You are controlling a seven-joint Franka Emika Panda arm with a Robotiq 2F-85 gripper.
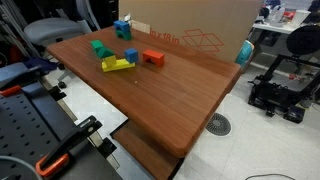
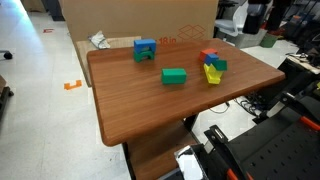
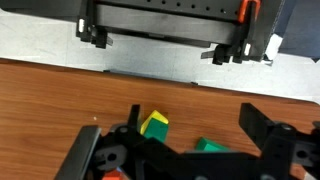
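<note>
My gripper is open in the wrist view, its dark fingers spread wide above the wooden table, nothing between them. Beneath it lie a yellow block (image 3: 156,118) with a green one against it, a separate green block (image 3: 210,145) partly covered by a finger, and a sliver of red at the lower edge. Exterior view 1 shows a green block (image 1: 101,48), a yellow piece (image 1: 120,66), a blue block (image 1: 130,54), a red block (image 1: 153,57) and a blue-teal piece (image 1: 122,29). Exterior view 2 has a lone green block (image 2: 173,75) apart from the yellow piece (image 2: 213,74).
Much of the brown tabletop (image 1: 175,95) is bare. A cardboard panel (image 1: 205,22) stands along one side. Black rails with orange-red parts (image 1: 55,160) run beside the table, with pale floor (image 1: 235,150) beyond.
</note>
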